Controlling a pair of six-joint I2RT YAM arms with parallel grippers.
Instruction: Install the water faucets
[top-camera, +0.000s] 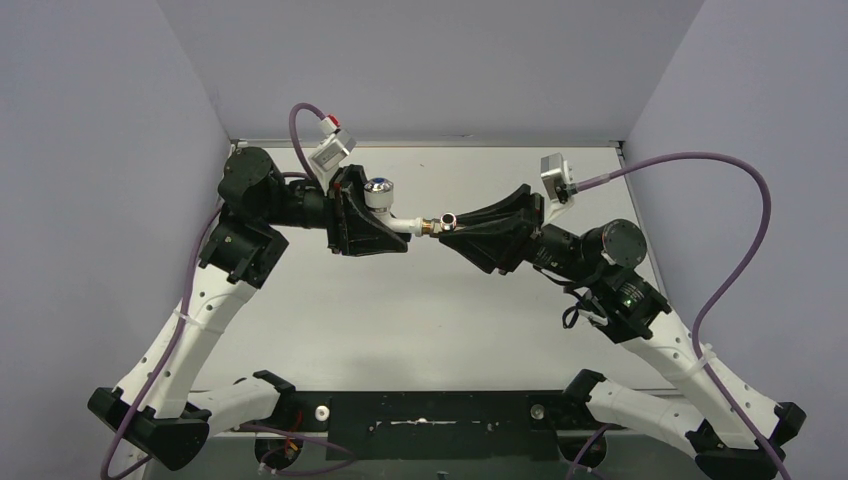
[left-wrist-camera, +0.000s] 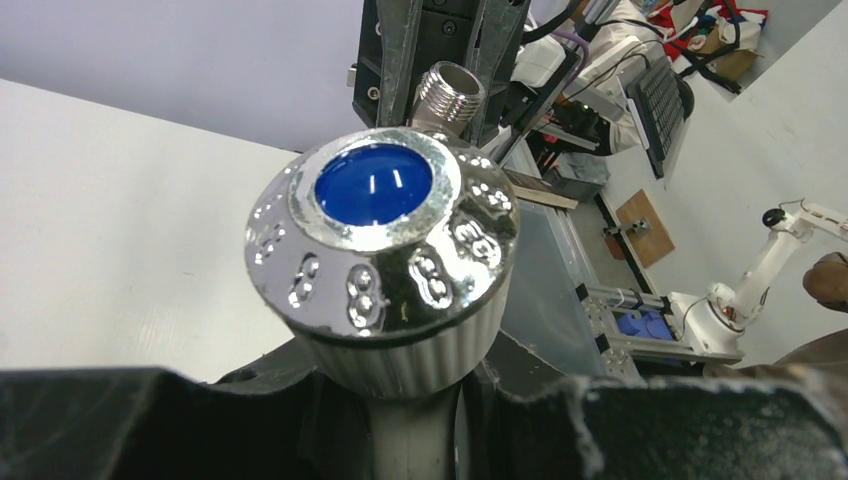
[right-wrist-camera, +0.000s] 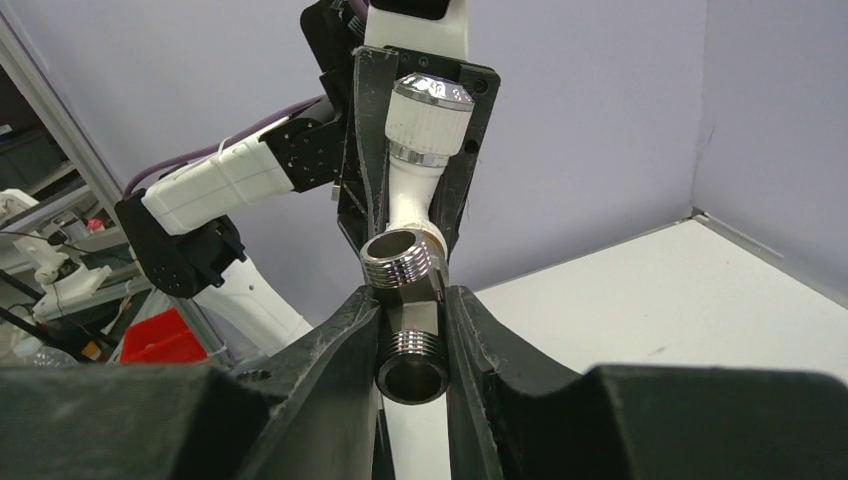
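A white faucet with a chrome knob and blue cap (left-wrist-camera: 375, 185) is held by my left gripper (top-camera: 398, 238), shut on its stem below the knob. Its white spout (top-camera: 404, 225) points right and meets a metal threaded fitting (right-wrist-camera: 412, 320). My right gripper is shut on that fitting, its fingers (right-wrist-camera: 335, 360) on both sides of the body. One round threaded opening of the fitting (top-camera: 449, 220) faces up in the top view. Faucet and fitting touch end to end in mid-air; how far the thread is engaged I cannot tell.
Below both arms the white table (top-camera: 420, 320) is bare. Grey walls (top-camera: 430, 70) enclose it at the back and sides. A black panel (top-camera: 450, 420) runs along the front edge. A purple cable (top-camera: 765, 210) loops off the right wrist.
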